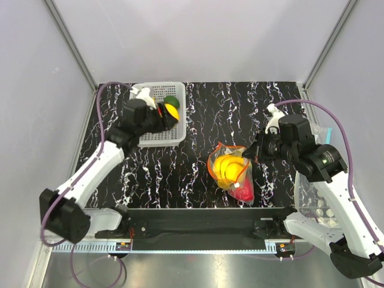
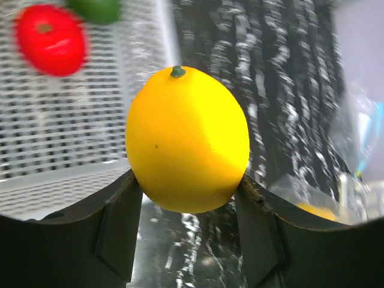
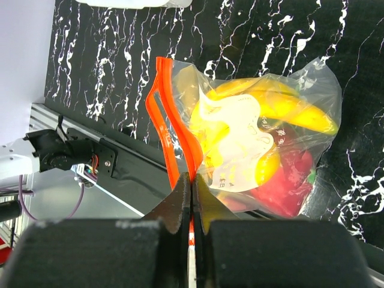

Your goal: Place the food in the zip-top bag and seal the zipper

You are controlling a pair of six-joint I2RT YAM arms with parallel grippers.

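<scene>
My left gripper (image 1: pixel 163 115) is above the right part of the white basket (image 1: pixel 161 138), shut on a round yellow fruit (image 2: pixel 186 135) with a green stem. A red tomato (image 2: pixel 49 42) and a green avocado (image 1: pixel 171 100) lie in the basket. The clear zip top bag (image 3: pixel 315 84) holds bananas (image 3: pixel 288 105), other yellow food and a red pepper (image 3: pixel 285 186); its orange zipper (image 3: pixel 180 126) gapes in the top view. My right gripper is shut on the bag's orange zipper edge at the bag's upper right.
Clear plastic bags (image 1: pixel 321 198) lie at the table's right edge, partly behind my right arm. The dark marbled table (image 1: pixel 210 108) is clear behind the bag and between basket and bag. Walls enclose the back and sides.
</scene>
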